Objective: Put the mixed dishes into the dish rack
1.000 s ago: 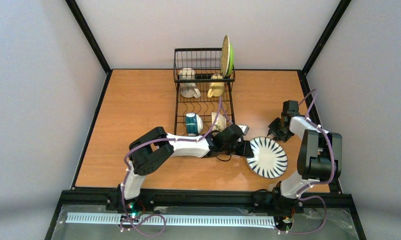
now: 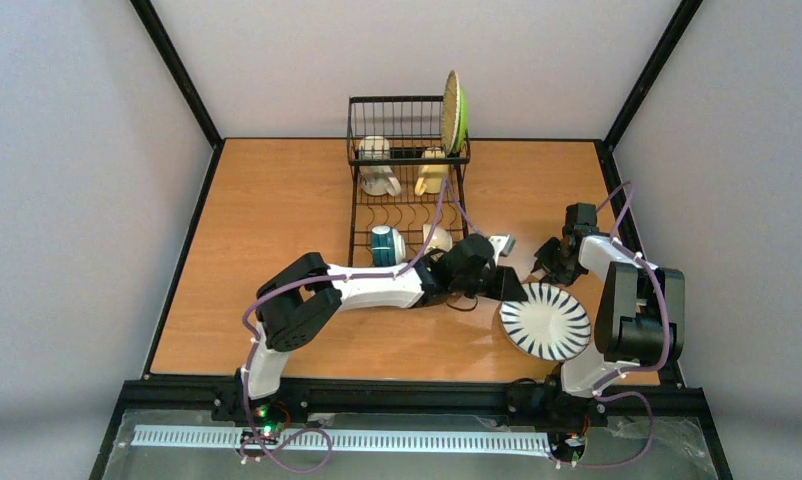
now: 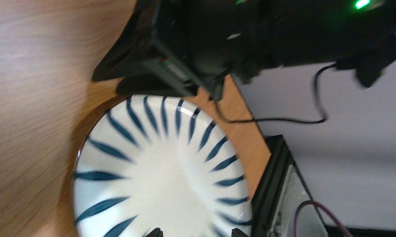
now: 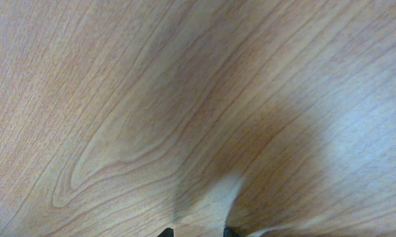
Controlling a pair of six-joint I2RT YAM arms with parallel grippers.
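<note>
A white plate with dark blue stripes [image 2: 546, 321] is at the right of the table in the top view and fills much of the left wrist view. My left gripper [image 2: 518, 290] is shut on its upper-left edge; the grip itself is partly hidden. Just beyond the plate's far edge, my right gripper [image 2: 541, 266] is low over the table. Bare wood shows between its parted fingertips in the right wrist view. The black dish rack [image 2: 408, 160] stands at the back centre.
A green-edged plate [image 2: 461, 115] stands upright at the rack's upper right. White [image 2: 374, 148] and yellow [image 2: 432, 176] mugs are in the rack, with a blue-and-white cup [image 2: 382, 246] and a cream cup [image 2: 438, 240] lower down. The table's left side is clear.
My left gripper and the striped plate have risen and shifted right. The right gripper has barely moved and is now closer to the plate's far rim.
</note>
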